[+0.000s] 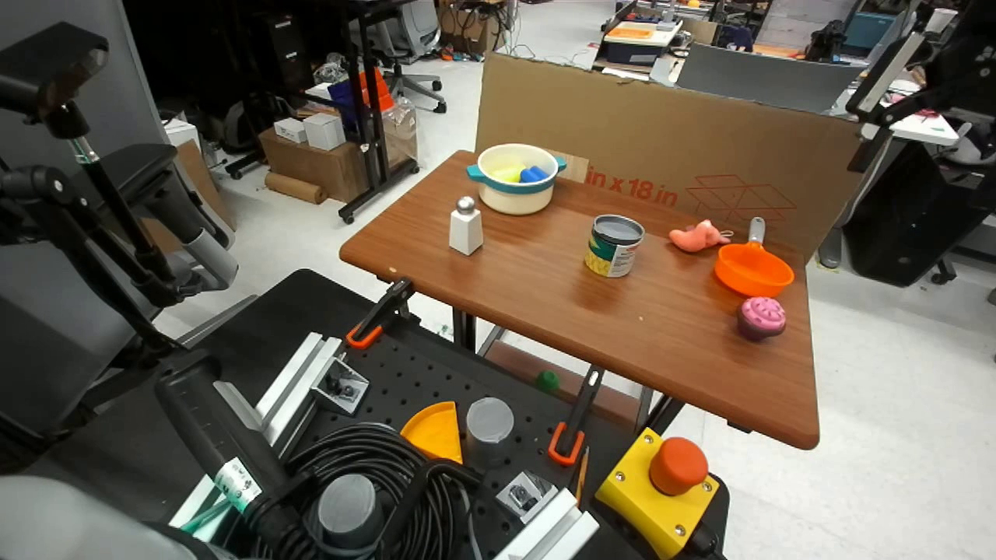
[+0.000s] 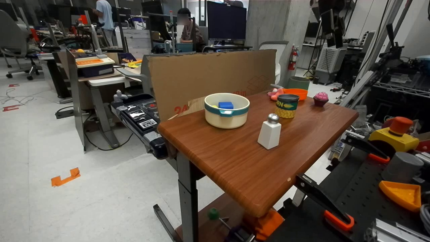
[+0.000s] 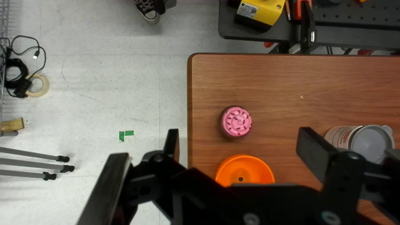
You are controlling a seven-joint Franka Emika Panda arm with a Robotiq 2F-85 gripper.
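A toy cupcake with pink icing (image 3: 237, 121) stands near the table's right end, apart from the orange pan-shaped strainer (image 3: 243, 168) beside it. In the wrist view my gripper is wide open high over this end of the table, with nothing held between its fingers. The corn can (image 1: 613, 247) stands upright mid-table. Behind it to the right lies a pink-orange plush-like toy (image 1: 698, 236). At the left end, a cream pot with teal handles (image 1: 516, 194) contains yellow and blue things (image 2: 226, 105). A white shaker with a silver top (image 2: 269, 133) stands before it.
A cardboard wall (image 1: 644, 131) closes the table's back edge. Clamps (image 1: 576, 420) grip the edge of a black cart with a yellow emergency-stop box (image 1: 654, 495), in front of the table. The front middle of the wooden tabletop (image 1: 560, 297) is free.
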